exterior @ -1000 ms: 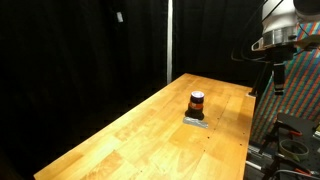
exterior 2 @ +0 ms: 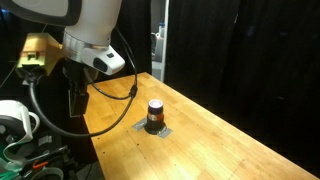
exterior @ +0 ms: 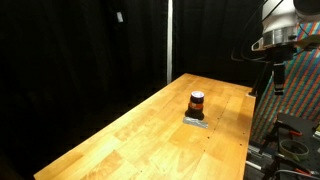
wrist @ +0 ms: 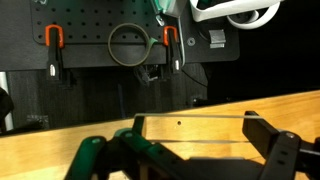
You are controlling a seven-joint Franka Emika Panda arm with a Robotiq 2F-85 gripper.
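Note:
A dark round container with a pale top and an orange-brown band [exterior: 196, 105] stands upright on the wooden table [exterior: 125, 138]. Exterior view 2 shows the same container [exterior 2: 155, 117] with grey strips [exterior 2: 164, 131] at its base, which look like tape or metal. Well away from it, beyond the table's edge, my gripper [exterior: 279, 78] points downward. In the wrist view its dark fingers [wrist: 275, 145] are spread wide, so the gripper is open, with only tabletop and floor visible between them. The container is outside the wrist view.
Beside the table, under the arm, is a dark perforated tray [wrist: 100, 35] carrying orange-and-black clamps [wrist: 55, 52], a roll of tape [wrist: 128, 45] and cables. A thick black cable loops from the arm. Most of the tabletop is bare, and black curtains [exterior: 80, 60] hang behind.

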